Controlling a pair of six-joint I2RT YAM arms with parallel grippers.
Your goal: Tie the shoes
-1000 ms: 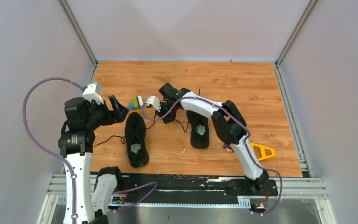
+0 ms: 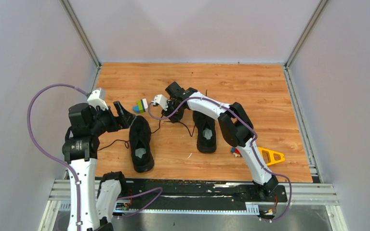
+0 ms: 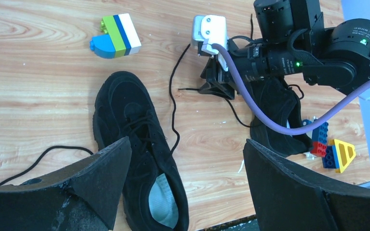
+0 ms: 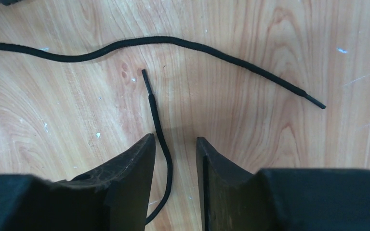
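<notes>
Two black shoes lie on the wooden table, the left shoe (image 2: 141, 139) and the right shoe (image 2: 205, 137), their black laces loose. Over the right shoe's lace (image 4: 158, 127), my right gripper is part open; the lace shows in the gap, nearer the left finger, and no grip on it is visible. Another loose lace (image 4: 173, 40) crosses farther up in the right wrist view. Above the left shoe's toe, my left gripper stands wide open and empty. One lace (image 3: 173, 101) of the left shoe runs between the shoes, the other (image 3: 43, 156) off to the left.
Colored blocks (image 2: 140, 106) sit beyond the left shoe. A yellow triangular piece (image 2: 271, 156) and small blocks (image 2: 236, 151) lie right of the right shoe, near the right arm. The table's back part is clear.
My right gripper has shifted slightly, and a lace tip beside it has come into sight in the top view. The left arm has crept a little to the right.
</notes>
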